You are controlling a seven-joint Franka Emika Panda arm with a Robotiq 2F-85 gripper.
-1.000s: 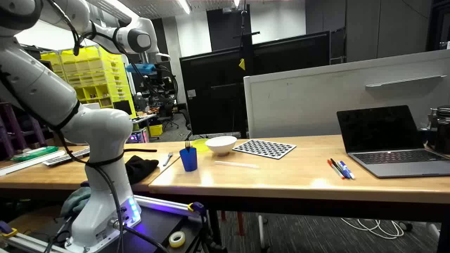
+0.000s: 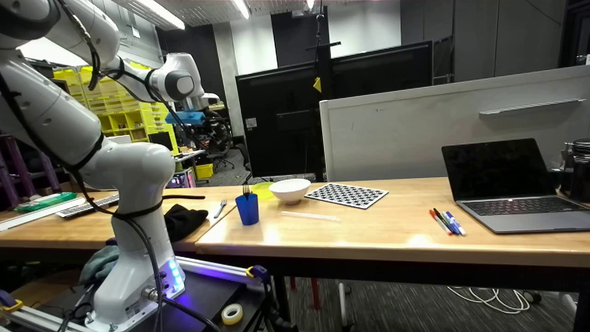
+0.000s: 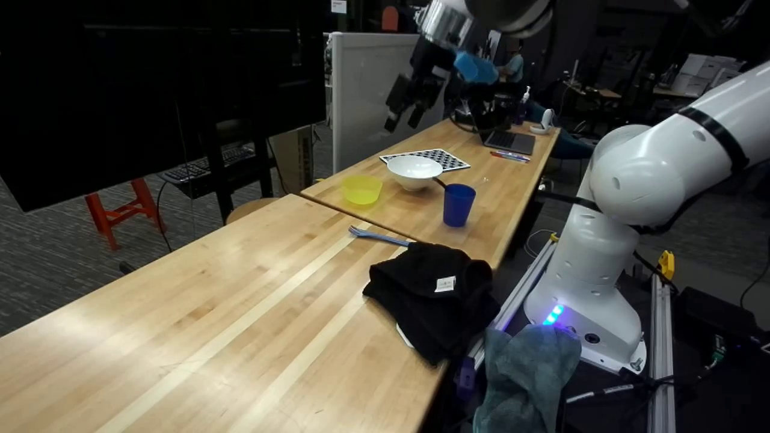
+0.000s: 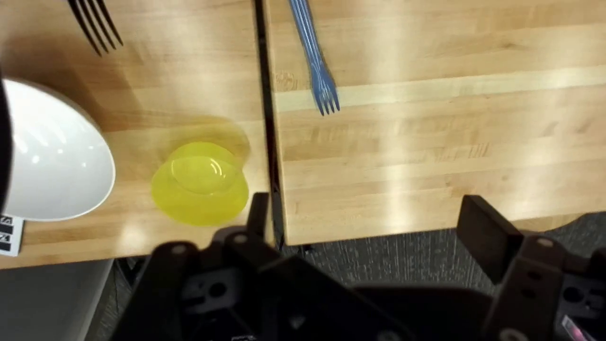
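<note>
My gripper is open and empty, high above the tables, its dark fingers spread wide in the wrist view. Left of the seam between the tables sits a translucent yellow bowl [image 4: 201,190], close to the left finger in that view. A white bowl [image 3: 414,170] stands beside it. The blue cup [image 2: 247,209] stands upright with a dark fork [image 2: 246,191] in it, tines up. A blue-grey fork [image 4: 318,71] lies flat across the seam from the yellow bowl. The black cloth [image 3: 435,292] lies crumpled at the table's near edge, close to that fork's handle.
A checkered board [image 2: 347,194] lies behind the white bowl, and a clear strip [image 2: 309,216] lies before it. Several pens [image 2: 447,222] and an open laptop [image 2: 517,191] occupy the right side. Much of the other table [image 3: 216,310] is bare.
The arm's wrist and gripper have come down and slightly left in exterior view 1. The objects on the tables have stayed in place.
</note>
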